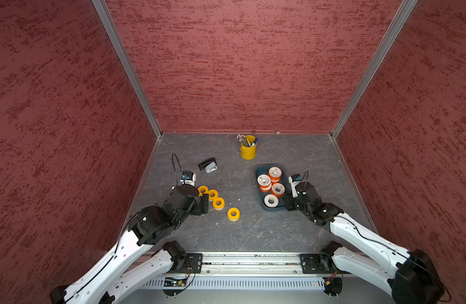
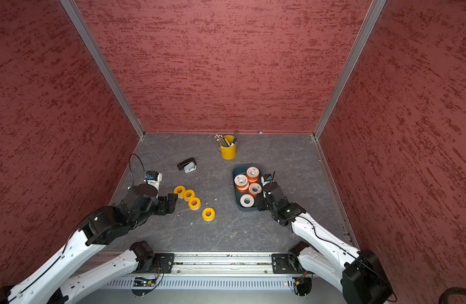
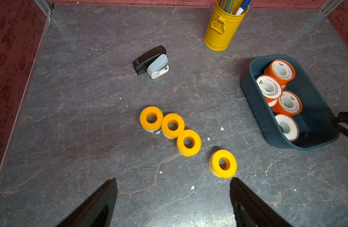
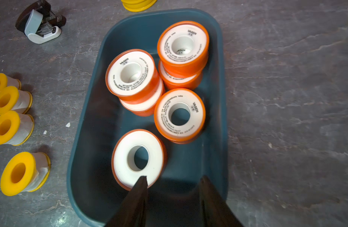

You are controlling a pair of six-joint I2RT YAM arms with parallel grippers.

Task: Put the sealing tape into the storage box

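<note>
In the right wrist view, the dark blue storage box holds several orange-and-white sealing tape rolls. Some are stacked at its far end, and a white-faced roll lies flat nearer the front. My right gripper hovers over the near right part of the box, fingers apart and empty. Several yellow tape rolls lie on the table left of the box: three in a touching row, including the middle roll, and a separate roll nearer the box. My left gripper stands open above the table's left side, with nothing between its fingers.
A black stapler and a smaller grey-and-white one lie at the back left. Behind the box stands a yellow pen bucket with pens in it. The grey table is bare at the left and along the front.
</note>
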